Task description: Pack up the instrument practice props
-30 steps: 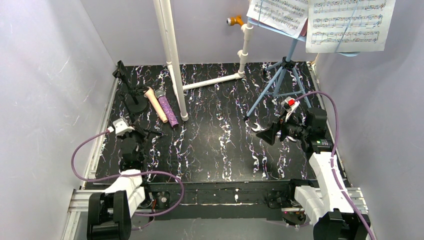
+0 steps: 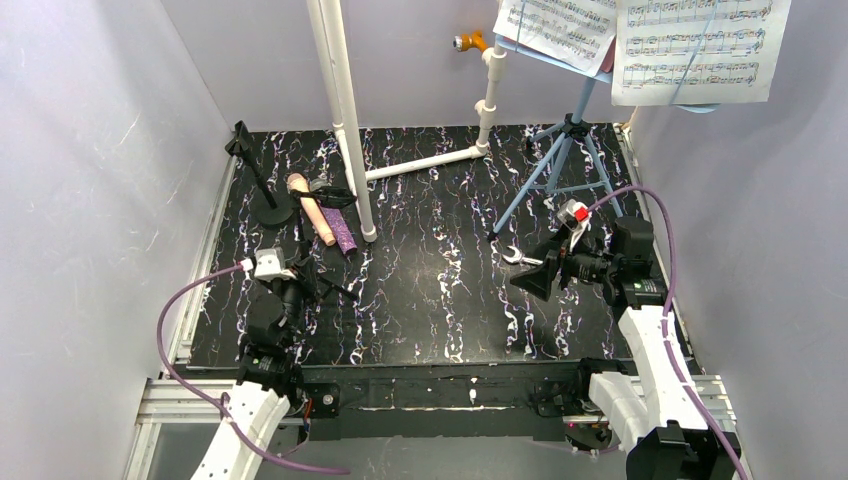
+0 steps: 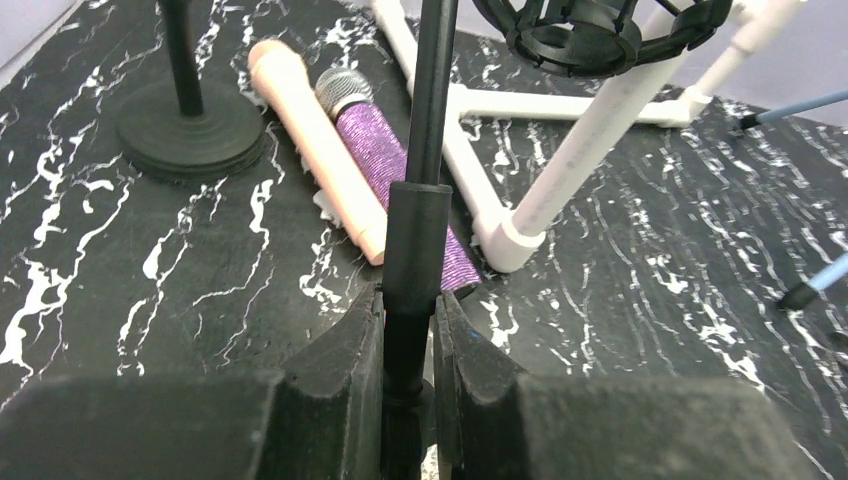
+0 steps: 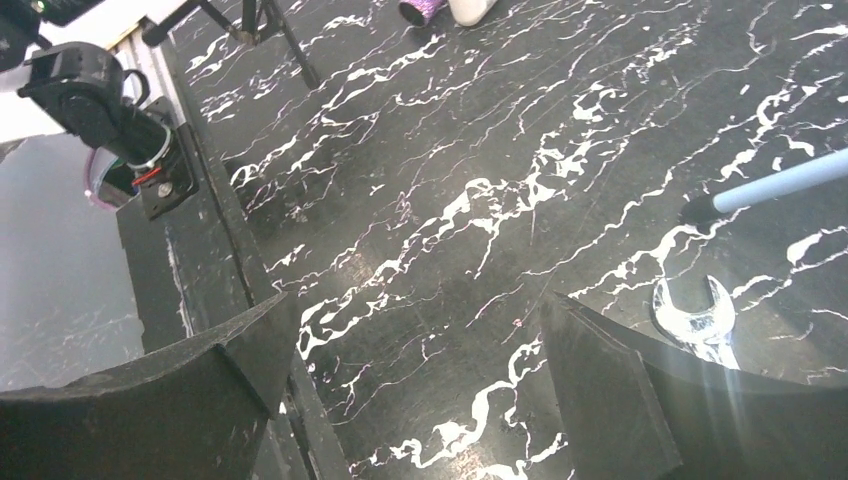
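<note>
A slim black stand pole [image 3: 415, 240] stands upright between the fingers of my left gripper, which is shut on it. Its round cage-like holder [image 2: 328, 197] is at the top, and a black leg [image 2: 338, 288] shows near the gripper. Behind it, a peach tube [image 3: 318, 150] and a purple glitter microphone [image 3: 378, 150] lie side by side on the floor. My right gripper is open and empty, low over the floor on the right. A silver wrench [image 4: 697, 322] lies close by its finger.
A black stand with a round base [image 3: 190, 130] is at the far left. White pipes [image 2: 425, 165] rise beside the microphone. The blue music stand [image 2: 562, 150] holds sheet music [image 2: 695, 55] at the back right. The middle of the marbled floor [image 2: 430, 290] is clear.
My left gripper has moved right with the black stand, whose holder now overlaps the peach tube and microphone from above. The right gripper has shifted only slightly.
</note>
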